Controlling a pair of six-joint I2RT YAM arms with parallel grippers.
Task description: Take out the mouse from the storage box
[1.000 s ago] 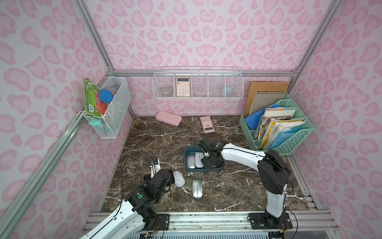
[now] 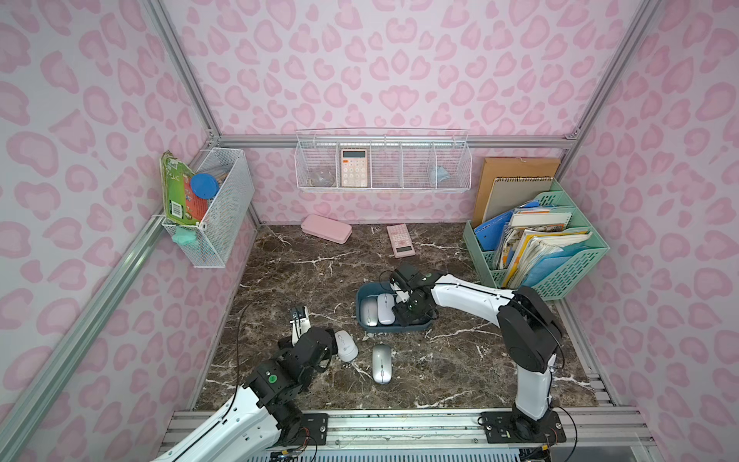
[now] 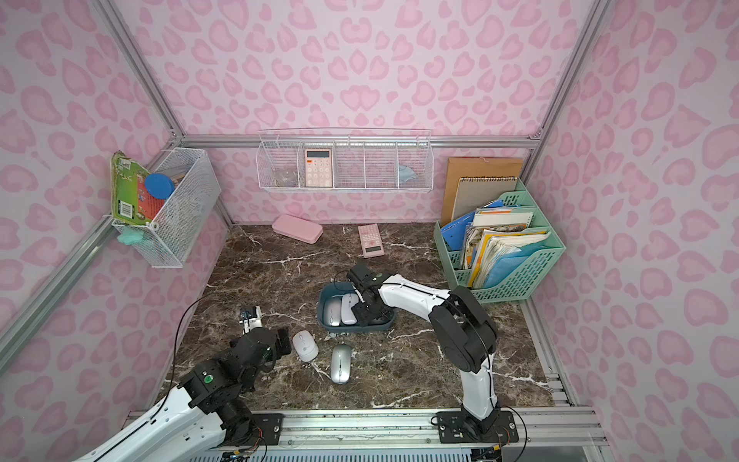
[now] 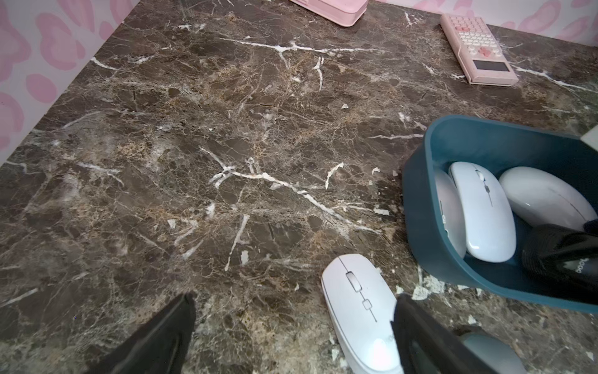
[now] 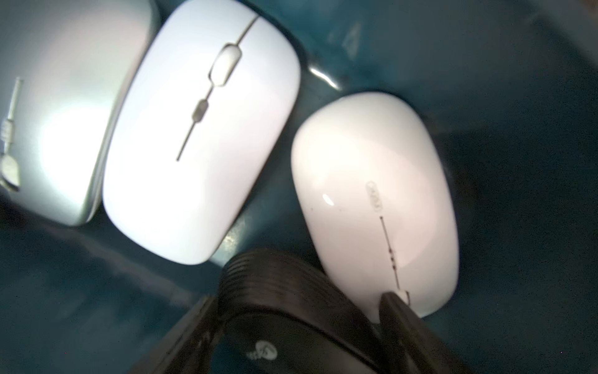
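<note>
The dark blue storage box [image 4: 418,212] stands mid-table, holding a silver mouse [image 5: 56,112], two white mice [image 5: 205,137] [image 5: 373,187] and a black mouse [image 5: 292,305]. Inside it, my right gripper has its fingers apart on either side of the black mouse; a firm grip on it cannot be made out. The right fingertip overlaps the lower end of the nearer white mouse. Outside the box, a white mouse [image 2: 346,346] and a grey mouse [image 2: 382,363] lie on the table. My left gripper is open and empty, left of the box, close to the outside white mouse.
A pink calculator [image 2: 401,240] and a pink case [image 2: 326,228] lie at the back. On the right stands a green file basket [image 2: 571,269] full of papers. Wire baskets [image 2: 385,165] hang on the walls. Open table lies left of the box.
My right gripper has shifted very slightly within the box. The left arm and the mice outside stay where they were.
</note>
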